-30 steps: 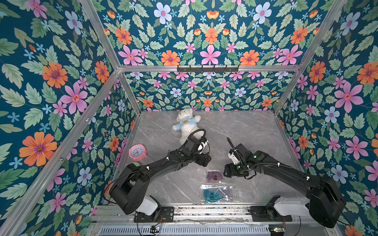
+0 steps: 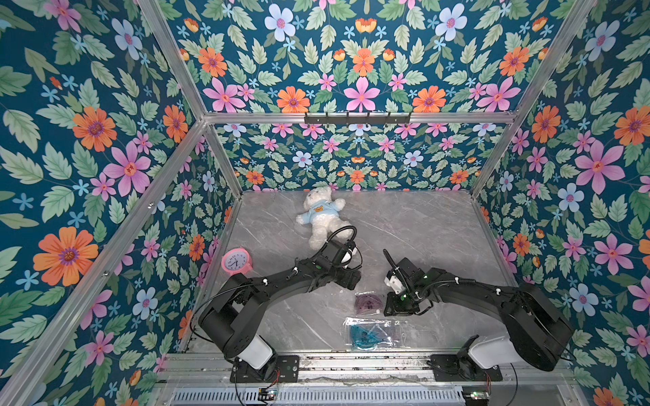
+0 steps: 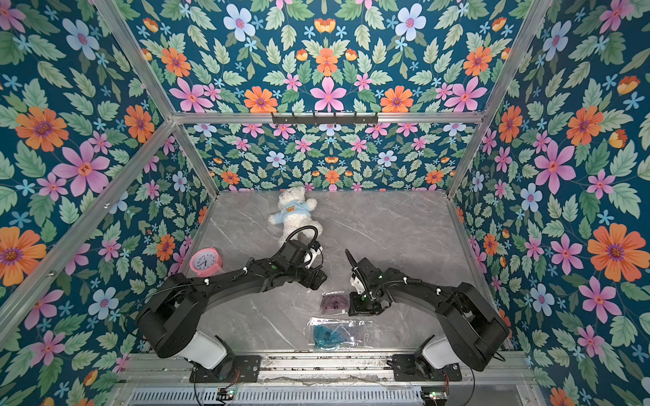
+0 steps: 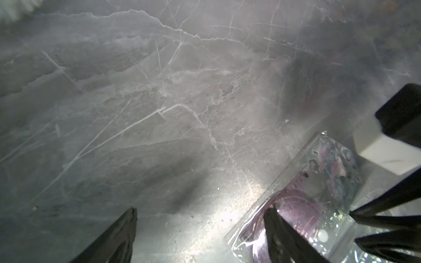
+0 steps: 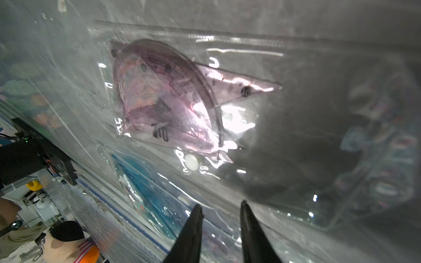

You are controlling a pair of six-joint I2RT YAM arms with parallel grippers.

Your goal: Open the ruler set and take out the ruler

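A flat clear pouch with a purple ruler set, a protractor and a triangle inside, lies on the table between my arms. It fills much of the right wrist view, a small white round fastener at its edge. My right gripper hangs low over the pouch's edge, its two fingers a small gap apart with nothing seen between them. In the left wrist view the purple pouch is at lower right. My left gripper is wide open and empty, up and left of the pouch.
A second clear pouch with a blue set lies just in front of the purple one, close to the table's front edge. A white teddy bear and a pink clock are farther off. The right back is bare table.
My right gripper has come forward, lower and slightly left, to the purple pouch's right end. The left arm has shifted only a little. Both pouches look unmoved.
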